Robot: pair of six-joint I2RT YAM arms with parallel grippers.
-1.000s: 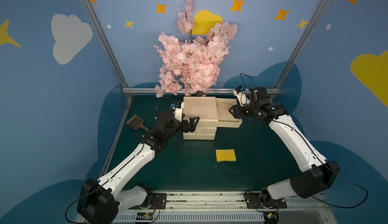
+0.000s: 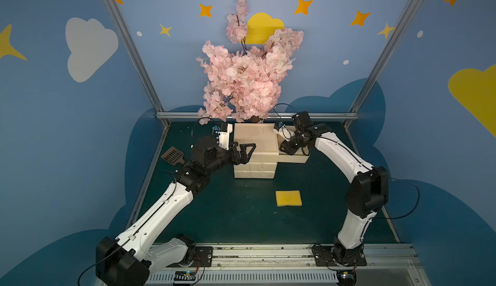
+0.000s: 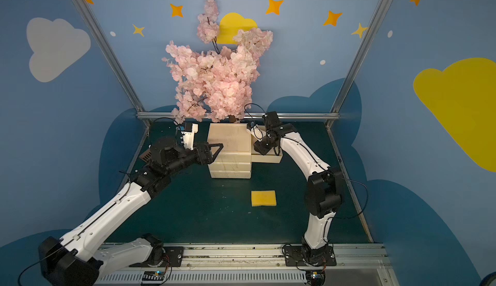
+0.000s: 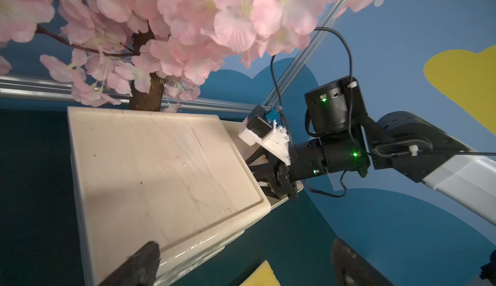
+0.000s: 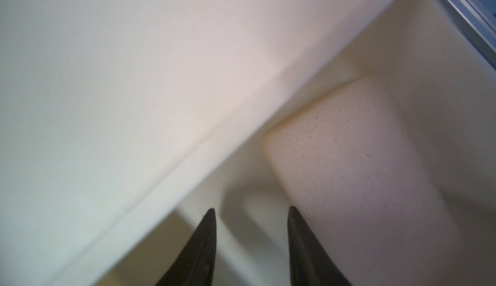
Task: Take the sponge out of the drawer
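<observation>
The beige drawer unit [image 2: 255, 136] has a drawer [image 2: 293, 158] pulled out to its right. Inside, in the right wrist view, a pale pinkish sponge [image 5: 356, 172] lies against the wall. My right gripper is down in the drawer, fingers part open beside the sponge, nothing seen between them. My left gripper [image 2: 249, 151] stands open over the front-left of the unit's top, holding nothing.
A yellow sponge [image 2: 288, 198] lies on the green table in front of the unit. A slotted spatula [image 2: 173, 155] lies at the left. A blossom tree [image 2: 242, 79] stands behind. The front table area is mostly clear.
My right arm has swung left and down into the drawer. My left gripper has shifted slightly up and to the front.
</observation>
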